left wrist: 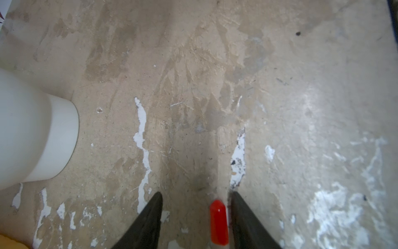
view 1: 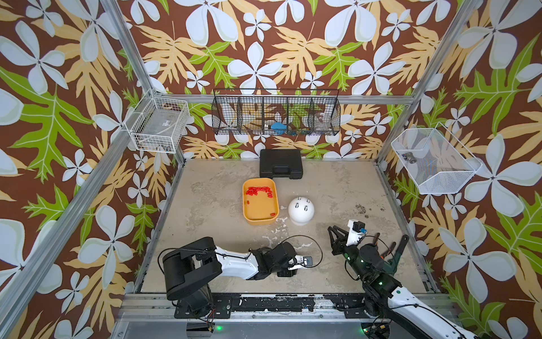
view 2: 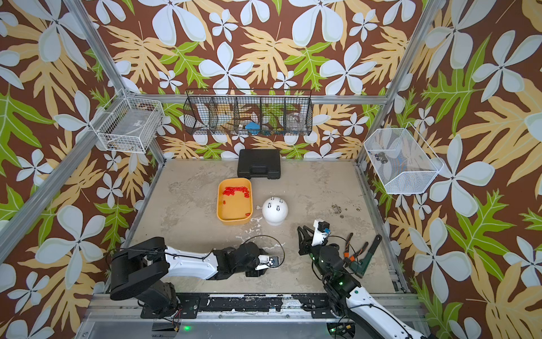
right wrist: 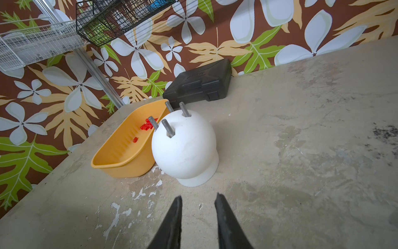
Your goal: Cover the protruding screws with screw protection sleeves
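A white ball stand (right wrist: 183,147) carries several upright metal screws (right wrist: 168,128), bare in the right wrist view. Red sleeves (view 1: 259,189) lie in the orange tray (view 1: 260,208). One loose red sleeve (left wrist: 219,222) lies on the table between the open fingertips of my left gripper, which is low over it; whether they touch it is unclear. My right gripper stands open right of the stand in the top views, nothing between its fingers, pointing toward the stand.
A black case (view 1: 280,163) lies at the back. Hand tools (view 2: 367,254) lie at the right front, behind my right arm. Wire baskets hang on the walls. The table (view 1: 209,186) is clear at left and back right.
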